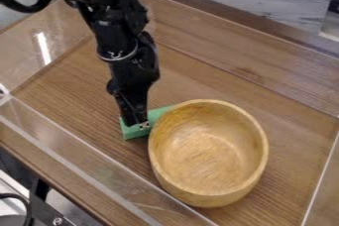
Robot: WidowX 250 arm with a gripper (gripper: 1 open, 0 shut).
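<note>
The black gripper (138, 117) reaches down to a green object (134, 129) lying on the wooden table, its fingertips low over or at that object; it looks shut, and whether anything is between the fingers is hard to see. A large round wooden bowl (208, 154) sits just right of the green object and partly hides it.
The wooden table (239, 71) is clear behind and to the right of the bowl. A clear raised edge runs along the front left, and a pale wood-look wall (265, 0) stands at the back.
</note>
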